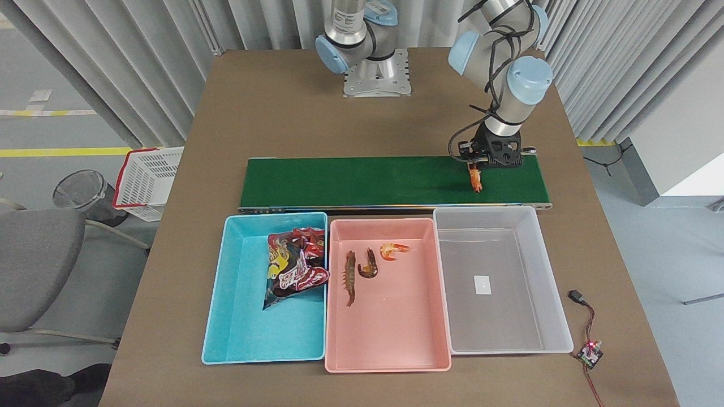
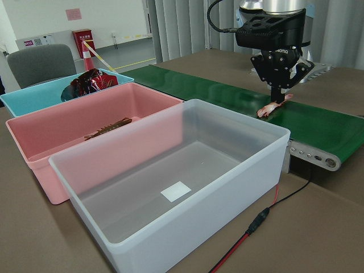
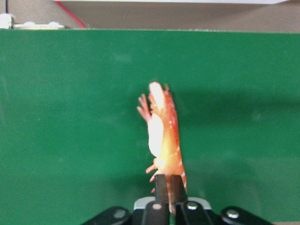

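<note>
An orange-and-white shrimp (image 3: pixel 161 136) lies lengthwise across the green conveyor belt (image 1: pixel 353 182); the left view also shows this shrimp (image 2: pixel 267 109). My gripper is down at one end of it, the two black fingertips close around the shrimp's narrower end, with some of the shrimp visible between them. Whether they grip it is unclear.
In front of the belt stand a blue bin (image 1: pixel 231 319) with a printed packet (image 1: pixel 292 268), a pink bin (image 1: pixel 387 325) holding several shrimp-like pieces (image 1: pixel 350 278), and an empty translucent bin (image 1: pixel 502 312). Cables (image 1: pixel 588 353) lie at the right.
</note>
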